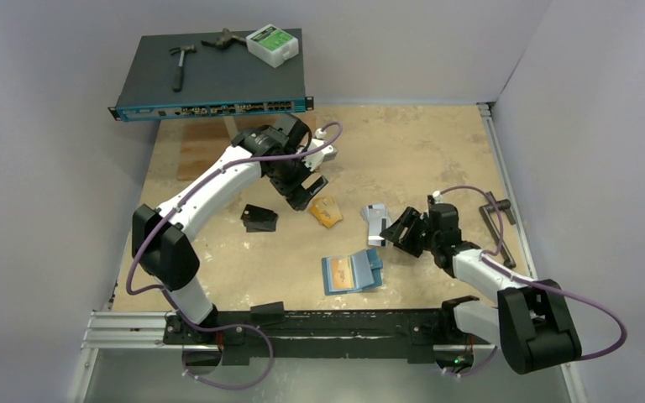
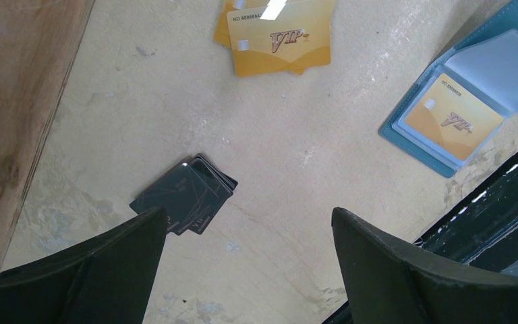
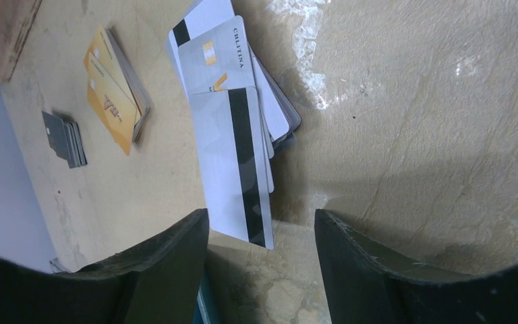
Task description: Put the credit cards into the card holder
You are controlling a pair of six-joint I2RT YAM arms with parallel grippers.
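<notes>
In the right wrist view, a fanned pile of white and grey cards (image 3: 222, 155) lies on the table, a card with a black stripe on top. My right gripper is open around the near end of that striped card, fingers apart from its edges. The blue card holder (image 1: 352, 272) lies opened flat in the top view, with a gold VIP card (image 2: 454, 118) in its left side. My left gripper is open and empty above the table. Several loose gold cards (image 2: 282, 40) and a black card stack (image 2: 185, 196) appear in the left wrist view.
A wooden board (image 2: 20, 101) lies at the back left, under a dark rack unit (image 1: 218, 71) carrying a hammer (image 1: 180, 69) and a white box (image 1: 273, 44). A dark metal bracket (image 1: 499, 228) lies at the right edge. The back right table is clear.
</notes>
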